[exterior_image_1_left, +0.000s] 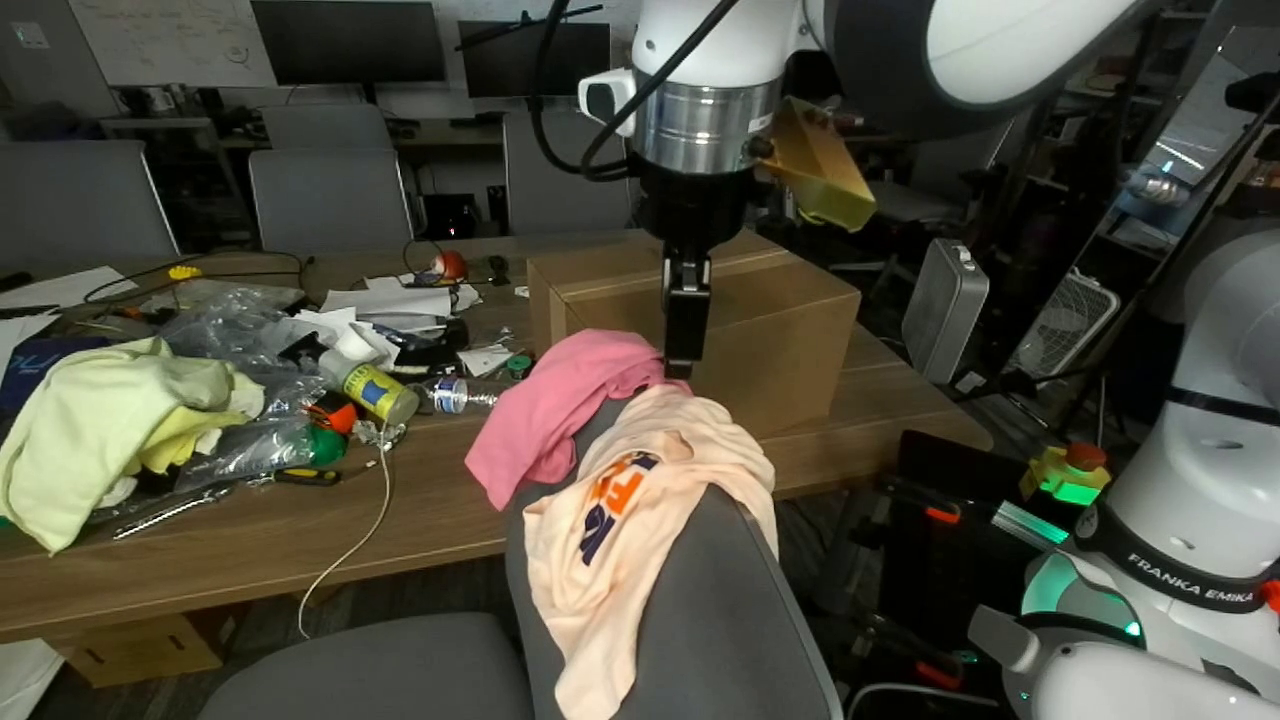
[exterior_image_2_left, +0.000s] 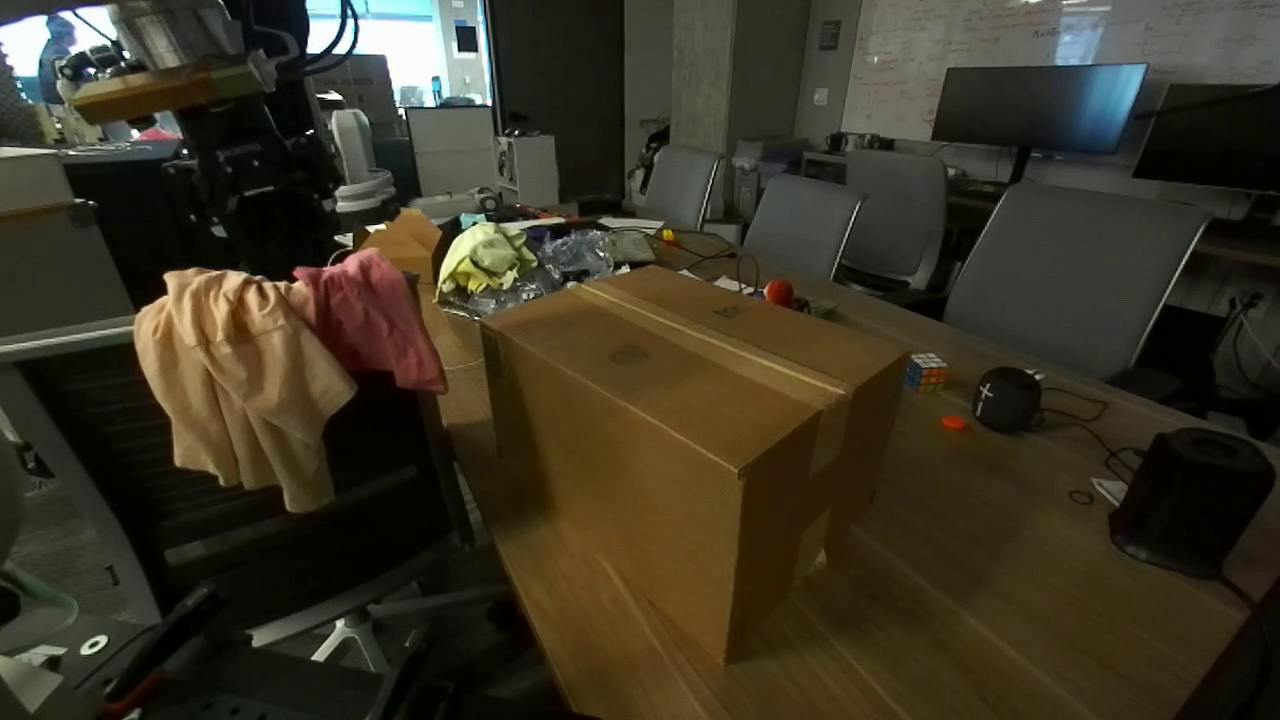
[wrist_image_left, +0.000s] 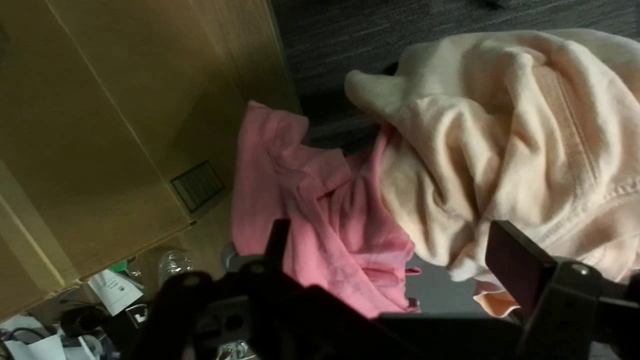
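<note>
A pink cloth (exterior_image_1_left: 576, 402) and a peach shirt (exterior_image_1_left: 657, 468) with an orange and purple print hang side by side over the back of a grey chair (exterior_image_1_left: 708, 600). My gripper (exterior_image_1_left: 684, 370) points down close to the top of the chair back, near where the two cloths meet. In the wrist view its fingers (wrist_image_left: 520, 264) stand wide apart, open, with the pink cloth (wrist_image_left: 324, 216) showing between and beyond them. The peach shirt (wrist_image_left: 510, 150) lies toward the right finger there. Neither cloth is gripped.
Behind the chair, a large closed cardboard box (exterior_image_2_left: 648, 420) stands on the wooden table (exterior_image_1_left: 456, 516). Left on the table lie a pale yellow cloth (exterior_image_1_left: 108, 420), plastic bags, a yellow-labelled can (exterior_image_1_left: 378, 394) and a clear bottle (exterior_image_1_left: 462, 394).
</note>
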